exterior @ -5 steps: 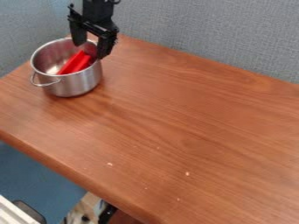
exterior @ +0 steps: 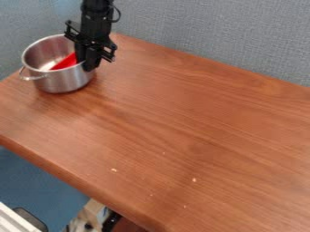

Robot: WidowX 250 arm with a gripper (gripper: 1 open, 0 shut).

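Note:
A steel pot [exterior: 58, 78] with wire handles stands at the back left of the wooden table, with a red object [exterior: 65, 62] lying inside it. My black gripper [exterior: 87, 56] reaches down at the pot's right rim, its lower end over or inside the rim. Its fingers look close together, and whether anything is between them is hard to see.
The wooden table [exterior: 194, 136] is clear across its middle and right. A grey padded wall [exterior: 218, 32] runs along the back. Blue floor and some hardware show past the front left edge.
My gripper has moved lower and a little left. The pot has shifted left, and less of the red object shows.

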